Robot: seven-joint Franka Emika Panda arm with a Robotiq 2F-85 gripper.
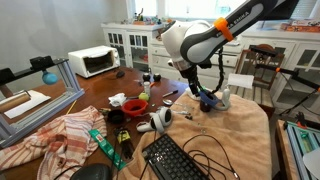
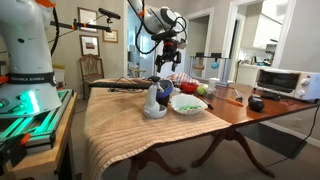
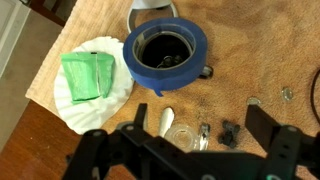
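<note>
My gripper is open above the cloth, its dark fingers (image 3: pixel 95 151) well apart at the bottom of the wrist view, with nothing held between them. Ahead of it lies a blue-rimmed pot (image 3: pixel 184 74) with a dark inside. To the left of the pot, a white fluted bowl (image 3: pixel 72 111) carries a green packet (image 3: pixel 88 74). Nearer the fingers are a pale spoon-like piece (image 3: pixel 167 119), a clear round item (image 3: pixel 182 137) and a small black object (image 3: pixel 229 133). From exterior view 2, the white bowl (image 2: pixel 187 108) stands near the table's near side.
A black keyboard (image 1: pixel 180 158) with a cable occupies the cloth's near part. A red bowl (image 1: pixel 135 107), a toaster oven (image 1: pixel 91 61) and a metal frame (image 1: pixel 40 111) fill the left side. Bare tan cloth (image 1: pixel 250 140) lies on the right.
</note>
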